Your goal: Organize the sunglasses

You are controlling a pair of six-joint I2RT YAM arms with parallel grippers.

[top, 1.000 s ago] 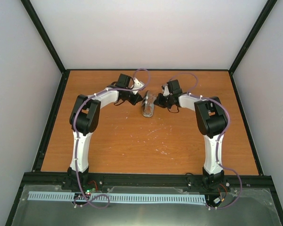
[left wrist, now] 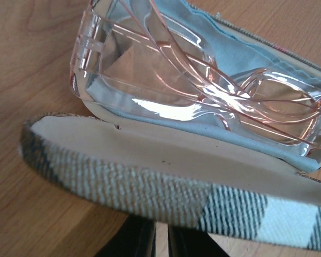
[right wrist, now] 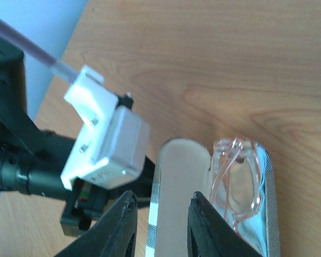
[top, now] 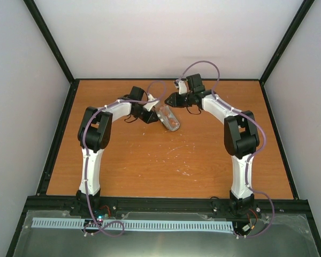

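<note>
An open glasses case [top: 169, 119] lies at the table's middle, rear half; its lid [left wrist: 150, 150] is plaid outside, cream inside. Clear rose-framed sunglasses [left wrist: 198, 91] rest folded on a blue cloth [left wrist: 230, 37] in it. My left gripper is shut on the case at the lid's side; its fingertips are mostly hidden under the lid. My right gripper is part open above and behind the case, with nothing seen between its fingers.
The wooden table [top: 171, 166] is clear in front and at both sides. The back wall [top: 166, 43] stands close behind the arms.
My right gripper has moved back and left, away from the case's side. My left gripper has shifted slightly left and forward, and the case has turned to lie more diagonally.
</note>
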